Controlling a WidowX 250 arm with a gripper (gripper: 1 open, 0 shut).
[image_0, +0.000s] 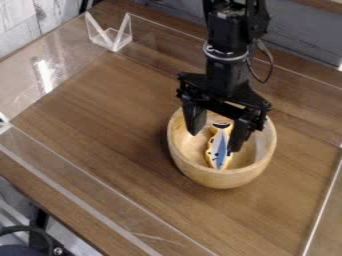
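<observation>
My black gripper (214, 130) is lowered into a light wooden bowl (222, 176) right of the view's middle, its fingers open and apart. Between them, in the bowl, lies a small tan object (217, 150) with a blue-and-white stripe along it. Whether the fingers touch it is unclear.
The wooden table (94, 120) is mostly clear on the left and in front. A clear plastic V-shaped piece (110, 30) is at the back left. Raised edges border the table at the back and sides.
</observation>
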